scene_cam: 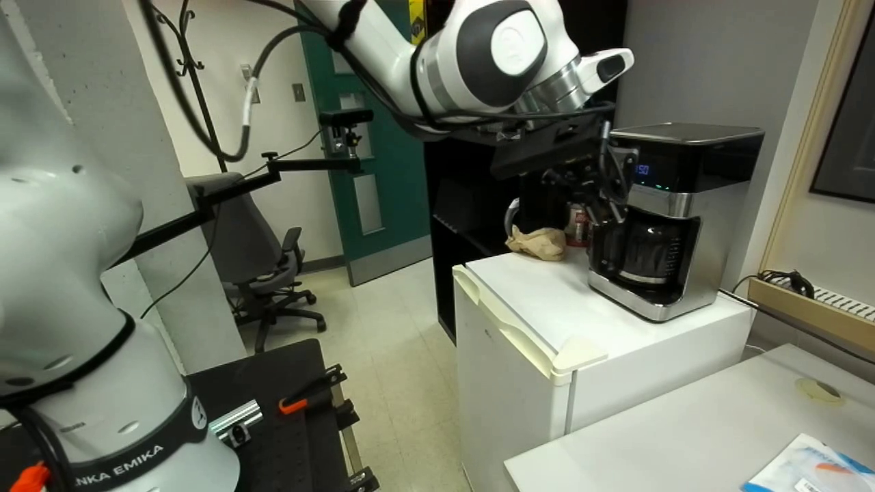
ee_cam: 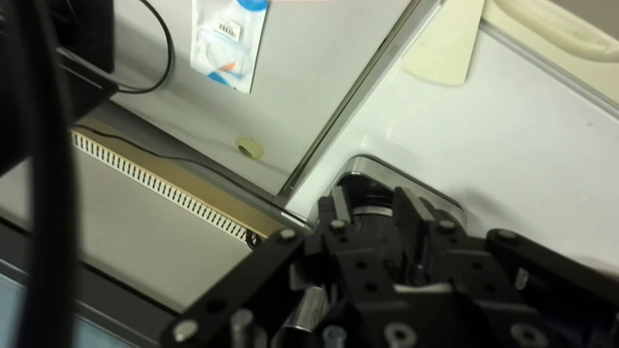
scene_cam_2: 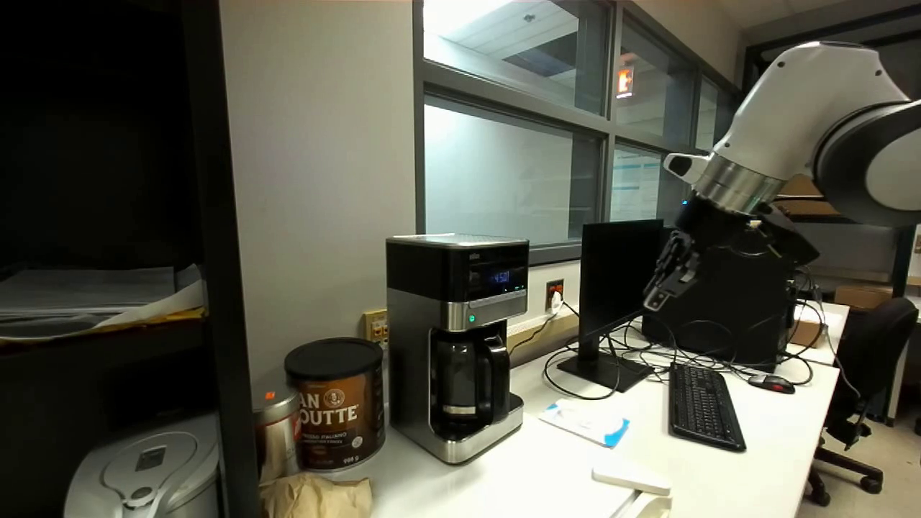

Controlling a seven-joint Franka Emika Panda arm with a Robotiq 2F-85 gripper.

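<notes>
My gripper is part open in the wrist view, its two dark fingers apart and nothing held between them. Past the fingertips shows the base of a black and steel coffee maker (ee_cam: 394,180). In exterior view 1 the gripper (scene_cam: 611,209) overlaps the left front of the coffee maker (scene_cam: 722,213). Exterior view 2 has the gripper (scene_cam_2: 669,280) in the air, clearly apart from the coffee maker (scene_cam_2: 410,337), to its right. The glass carafe (scene_cam_2: 455,380) sits inside the machine, its black handle (scene_cam_2: 494,380) facing out.
The machine stands on a white fridge (scene_cam: 525,287). Beside it are a brown coffee tin (scene_cam_2: 337,406) and a crumpled paper bag (scene_cam_2: 315,496). A monitor (scene_cam_2: 617,276), a keyboard (scene_cam_2: 704,401) and a flat packet (ee_cam: 229,43) occupy the adjoining desk. The fridge top's front is clear.
</notes>
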